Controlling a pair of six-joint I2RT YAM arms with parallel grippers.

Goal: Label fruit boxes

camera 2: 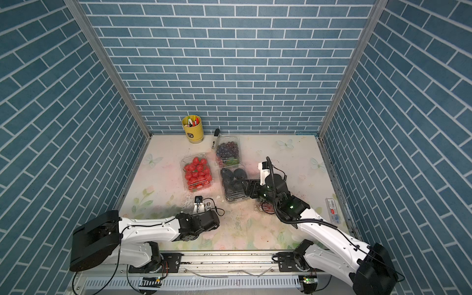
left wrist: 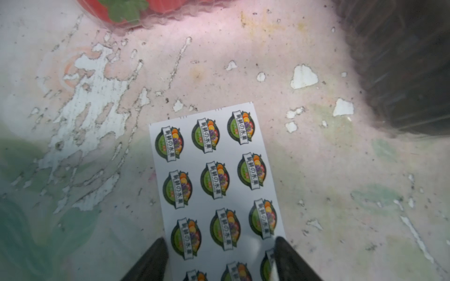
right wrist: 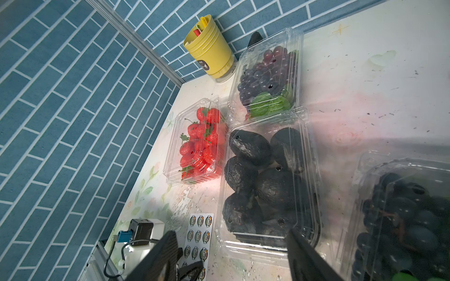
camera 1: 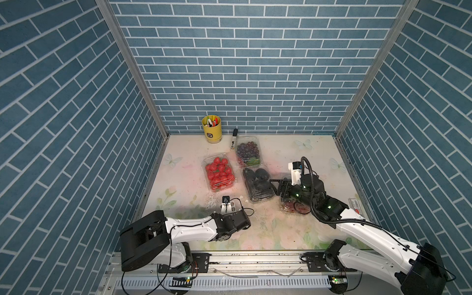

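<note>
A white sheet of round fruit labels (left wrist: 219, 178) lies flat on the table. In the left wrist view my left gripper is open, its blurred fingertips on either side of the sheet, nothing held. Clear boxes hold strawberries (camera 1: 219, 173), dark avocado-like fruit (right wrist: 262, 180) and grapes (camera 1: 248, 151); another box of dark grapes (right wrist: 403, 220) sits at the right wrist view's lower right. My right gripper stands open by the near end of the avocado box, with nothing gripped. From above, its arm partly covers the right-hand grape box.
A yellow cup of pens (camera 1: 212, 129) and a black-capped marker (camera 1: 234, 139) are at the back. A small clear case (camera 2: 332, 211) lies at the right edge. Free table shows at the back right and along the front.
</note>
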